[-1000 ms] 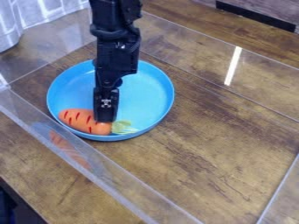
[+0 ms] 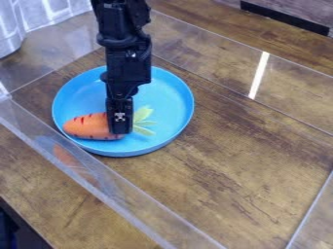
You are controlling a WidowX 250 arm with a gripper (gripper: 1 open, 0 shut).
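An orange toy carrot [image 2: 86, 125] with pale green leaves lies in a blue plate [image 2: 170, 97] on the wooden surface. My black gripper [image 2: 120, 126] reaches down from the top onto the carrot near its leafy end. It is shut on the carrot, though its fingertips partly hide where they meet it.
A clear plastic wall [image 2: 92, 180] runs diagonally along the lower left, close to the plate. A white object [image 2: 14, 21] stands at the top left. The wooden surface [image 2: 240, 146] to the right is clear.
The upper part of my arm has shifted slightly left. The carrot has turned a little, with its leaves now pointing more upward to the right.
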